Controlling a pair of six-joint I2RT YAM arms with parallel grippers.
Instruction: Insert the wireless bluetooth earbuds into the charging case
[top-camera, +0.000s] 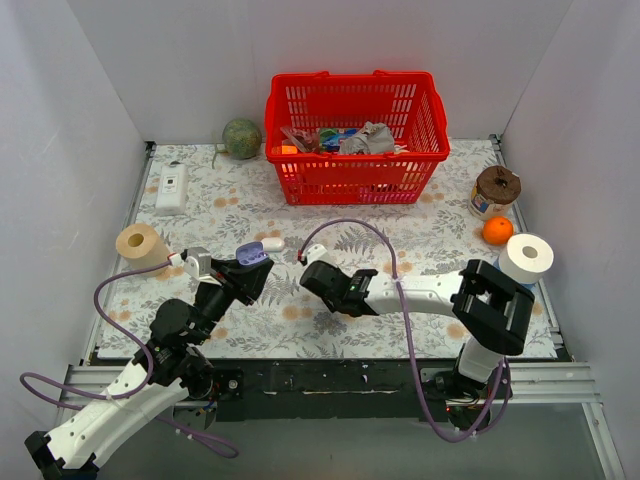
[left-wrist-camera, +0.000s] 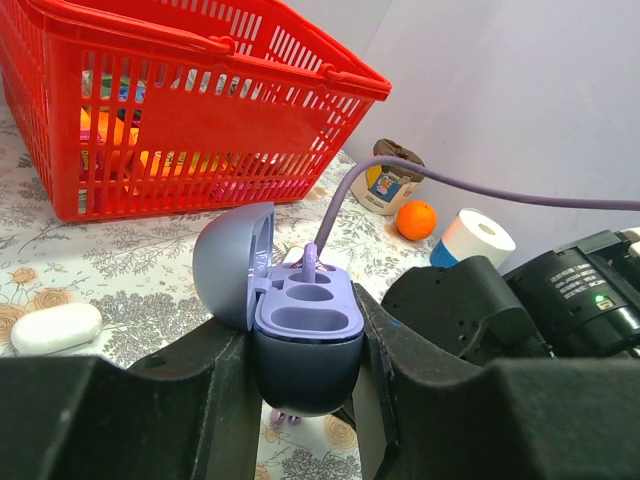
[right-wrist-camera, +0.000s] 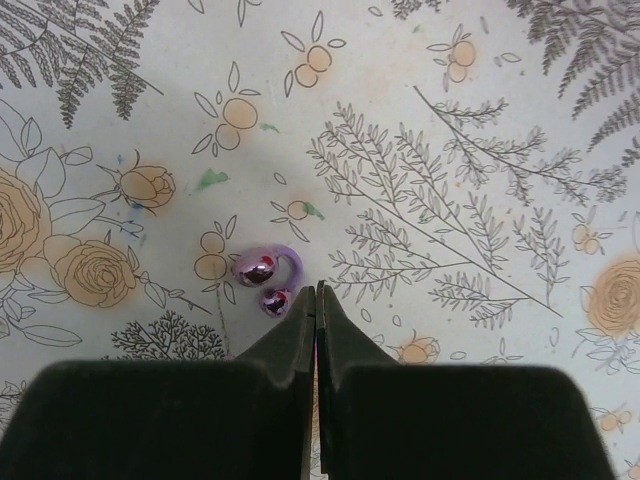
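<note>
My left gripper (top-camera: 255, 268) is shut on the lavender charging case (left-wrist-camera: 308, 322), whose lid stands open, showing its slots. A purple earbud (right-wrist-camera: 258, 265) with a looped hook lies on the floral tabletop, just left of my right gripper's (right-wrist-camera: 315, 295) fingertips in the right wrist view. That gripper is shut, nothing visible between its fingers, and its tips are hidden under the arm in the top view. A white oval piece (left-wrist-camera: 56, 328) lies on the table behind the case.
A red basket (top-camera: 357, 180) of assorted items stands at the back. A watermelon (top-camera: 242, 138), white power strip (top-camera: 172, 188) and paper roll (top-camera: 142, 244) are on the left; a can (top-camera: 494, 190), orange (top-camera: 498, 229) and white roll (top-camera: 525, 257) on the right.
</note>
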